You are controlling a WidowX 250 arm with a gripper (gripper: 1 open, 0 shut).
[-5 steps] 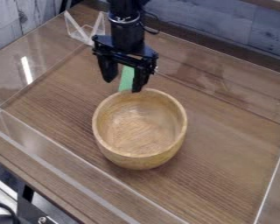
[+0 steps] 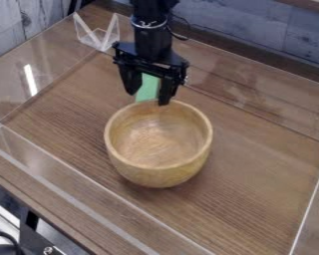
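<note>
My black gripper [image 2: 151, 82] hangs open at the top centre, over a green object [image 2: 147, 93] just behind a large tan bowl [image 2: 159, 164]. The green object is partly hidden by the gripper, and I cannot tell whether the fingers touch it. The bowl stands empty in the middle of the wooden table.
A clear plastic-looking piece [image 2: 99, 32] lies at the back left, beside the arm. The table [image 2: 254, 189] is bare to the right and left of the bowl. Grey-blue boards run along the back right edge, and cables show at the bottom left.
The gripper has shifted slightly right over the last second. The bowl has stayed in about the same place.
</note>
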